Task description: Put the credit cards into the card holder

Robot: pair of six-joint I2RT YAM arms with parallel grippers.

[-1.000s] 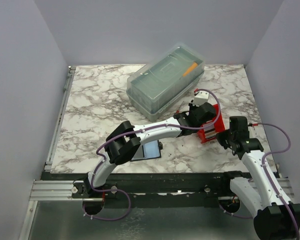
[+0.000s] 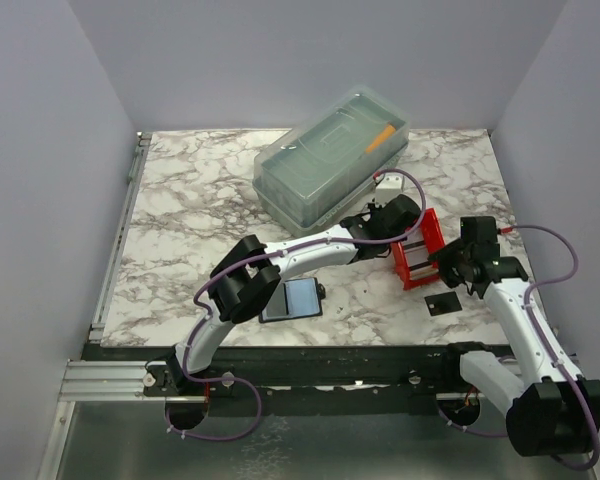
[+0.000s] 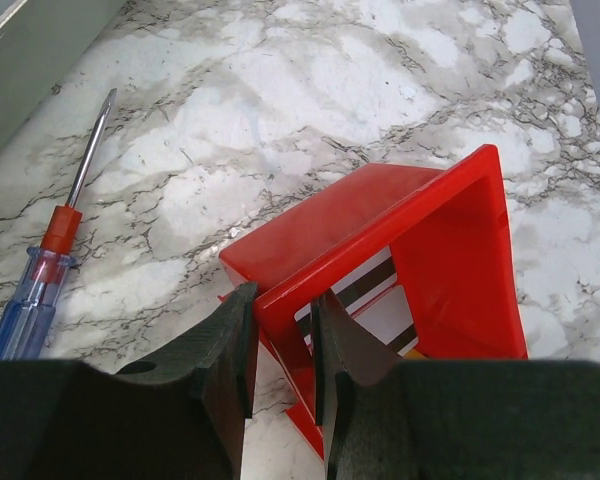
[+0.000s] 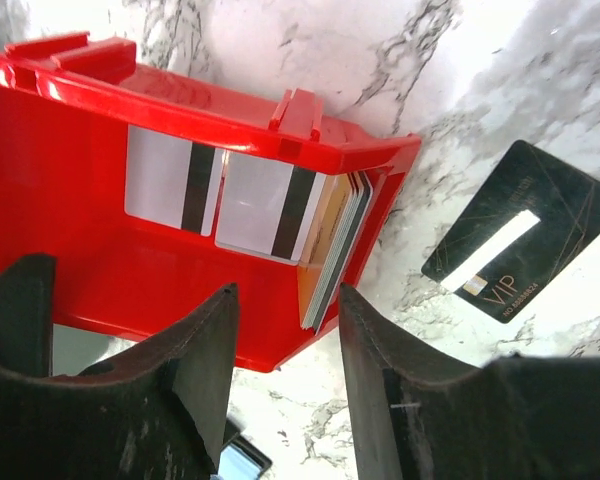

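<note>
The red card holder (image 4: 195,110) lies on the marble table, its open side facing the right wrist camera. White cards with a black stripe (image 4: 250,205) fill two of its slots. Several tan and white cards stand edge-on in the end slot, the tan one (image 4: 320,235) nearest the others. My left gripper is shut on the holder's red wall at one corner. My right gripper is open, its fingers either side of the end-slot cards in view; contact cannot be told. A black VIP card (image 4: 525,230) lies flat beside the holder, outside it.
A screwdriver with a blue and red handle (image 3: 42,280) lies left of the holder. Behind stands a large lidded clear box (image 2: 330,155). At front left is a small blue-and-grey item (image 2: 292,300). The table's far left side is bare.
The right gripper has moved slightly, and the black card has come into view. My left gripper has shifted slightly left; more of the holder's slots show.
</note>
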